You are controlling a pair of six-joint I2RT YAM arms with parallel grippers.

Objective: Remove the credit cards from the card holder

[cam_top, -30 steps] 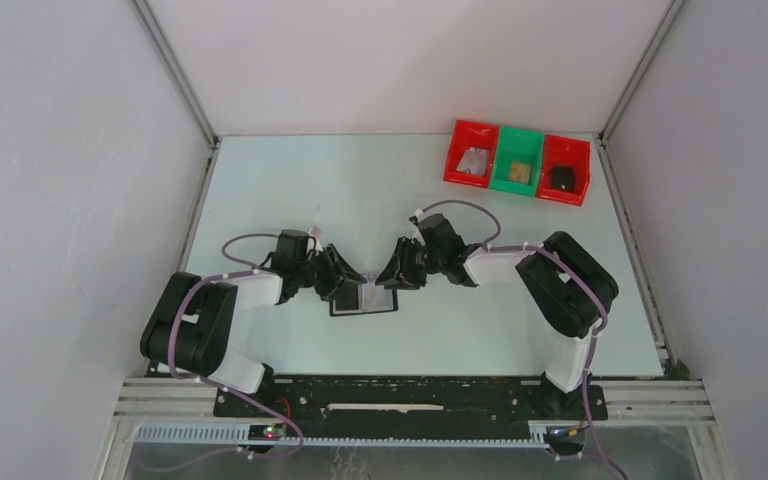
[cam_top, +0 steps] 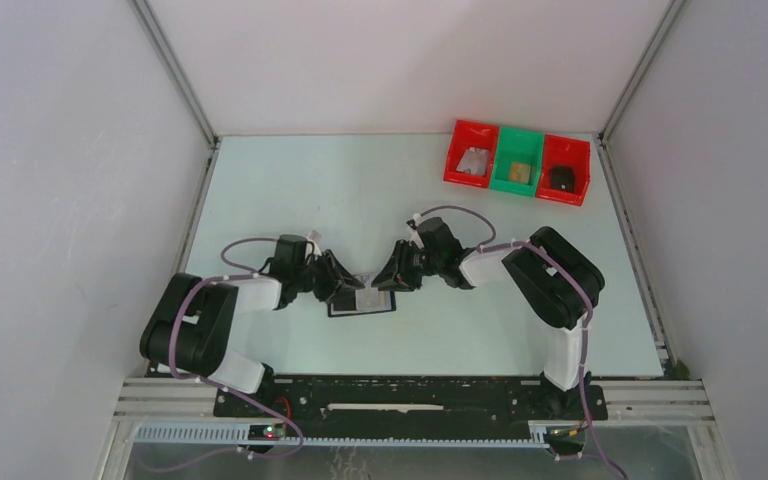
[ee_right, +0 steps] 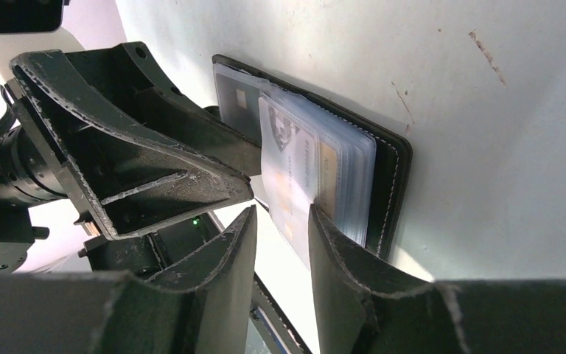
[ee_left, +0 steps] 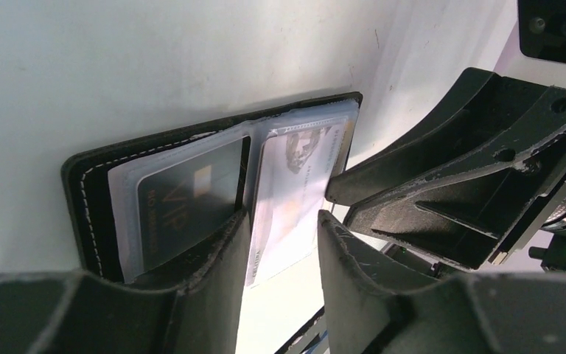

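Note:
The black card holder (cam_top: 345, 305) lies opened flat on the table between my grippers, with clear sleeves showing a dark VIP card (ee_left: 180, 206) and a pale card (ee_left: 291, 184). In the right wrist view the pale sleeves (ee_right: 346, 184) look layered. My left gripper is part open, its fingertips low over the sleeves beside the pale card. My right gripper is also part open, fingertips at the lower part of the pale card. Whether either has anything between its fingers is unclear.
A row of red and green bins (cam_top: 517, 162), holding small items, stands at the back right. The white table (cam_top: 310, 180) is clear behind and in front of the holder.
My right gripper and arm have shifted slightly downward in the top view. The left gripper and the card holder have moved very slightly.

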